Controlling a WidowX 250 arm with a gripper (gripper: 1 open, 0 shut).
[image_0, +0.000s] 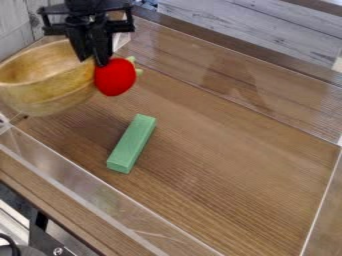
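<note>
My gripper (87, 35) hangs at the top left, dark, over a wooden bowl (40, 78). A red round object (115, 77) sits just below the gripper at the bowl's right side; whether the fingers touch it I cannot tell. How far the fingers stand apart is unclear. A green bar (131, 143) lies on the wooden table (227, 150), below and right of the bowl.
The right and front of the table are clear. A pale rim (160, 215) runs along the table's lower left edge.
</note>
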